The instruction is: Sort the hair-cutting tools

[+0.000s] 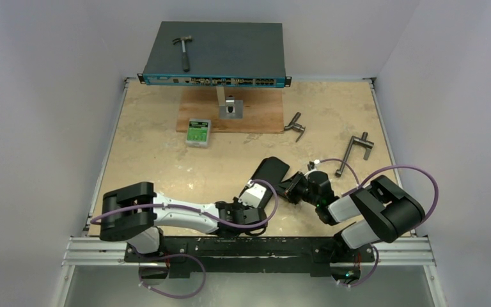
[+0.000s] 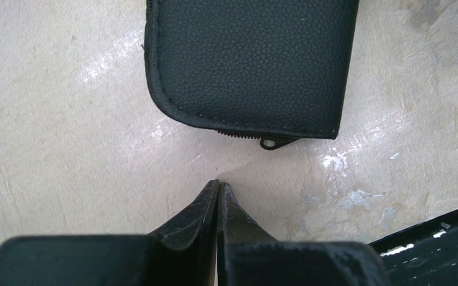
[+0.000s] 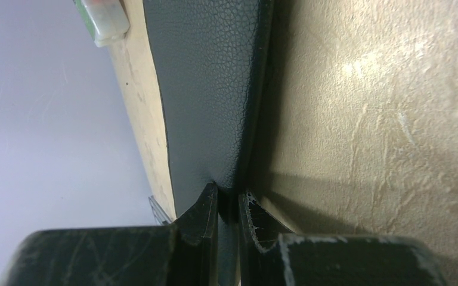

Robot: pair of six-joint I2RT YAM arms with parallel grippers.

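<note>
A black zippered leather case (image 1: 270,167) lies on the table between my grippers. In the left wrist view its rounded corner and zipper pull (image 2: 268,143) show above my left gripper, which is shut with nothing between its fingers, just off the case's end. In the right wrist view my right gripper is shut on the long edge of the case (image 3: 206,89). The top view hides the case's lower end under the left arm.
A green-labelled plastic box (image 1: 197,132) stands left of centre. Two metal taps (image 1: 294,126) (image 1: 356,150) lie at the right. A rack unit (image 1: 227,48) at the back carries a hammer (image 1: 185,54). The left table is clear.
</note>
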